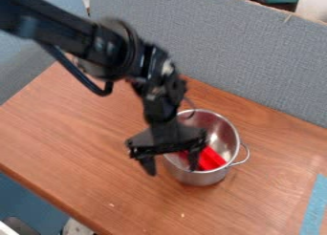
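Note:
My black gripper (166,147) is open, its fingers low over the left side of a steel pot (219,129) with wire handles. Inside the pot lies a red object (211,159), partly hidden by the gripper. The left finger is at or just outside the pot's left wall; whether it touches cannot be told.
The wooden table (71,134) is clear to the left and front. A light blue strip (313,205) lies at the right. A grey padded wall (230,57) runs along the back.

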